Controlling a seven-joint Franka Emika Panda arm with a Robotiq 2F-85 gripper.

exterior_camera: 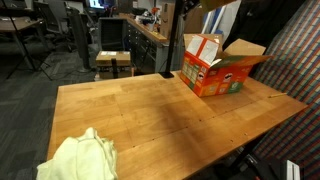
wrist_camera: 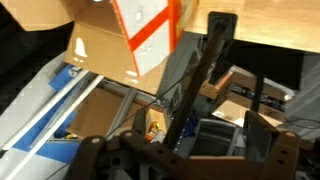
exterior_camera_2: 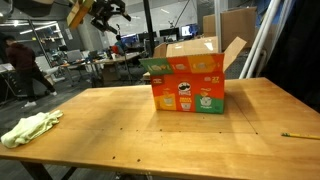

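In exterior view 2 my gripper [exterior_camera_2: 120, 20] hangs high at the upper left, well above the table and left of the box. The wrist view shows its dark fingers apart at the bottom, open, with nothing held between them. A red-orange cardboard box [exterior_camera_2: 188, 92] with printed snack pictures stands at the table's back, flaps raised. Part of that box [wrist_camera: 150, 40] fills the upper middle of the wrist view. A crumpled pale cloth [exterior_camera: 78, 158] lies at the near left corner in exterior view 1. What the box holds is hidden.
The wooden table [exterior_camera: 140, 110] is mostly bare between cloth and box. A pencil-like thin stick [exterior_camera_2: 299, 136] lies near the right side. A black upright post [exterior_camera: 174, 38] rises behind the far edge. Desks and chairs fill the background.
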